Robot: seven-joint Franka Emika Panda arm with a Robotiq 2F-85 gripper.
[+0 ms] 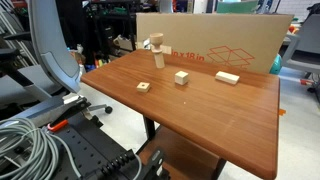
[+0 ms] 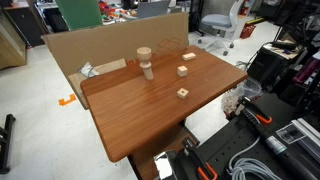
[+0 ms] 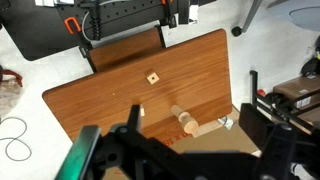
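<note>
On the brown wooden table (image 1: 220,110), a light wooden pillar-like piece (image 1: 156,55) with a wide round top stands near the back cardboard. Three small pale blocks lie apart from one another: a cube (image 1: 181,77) near the middle, a small square block (image 1: 144,87) nearer the front edge, and a longer flat one (image 1: 227,77). The wrist view looks down from above; my gripper has its dark fingers spread wide, open, with nothing held. Below and between them are the pillar piece (image 3: 184,120) and the square block (image 3: 153,78).
An upright cardboard sheet (image 2: 110,52) borders the table's far side. Black equipment with cables (image 1: 85,150) fills the near side. Much of the tabletop (image 2: 115,115) is bare. An office chair (image 2: 222,22) stands beyond.
</note>
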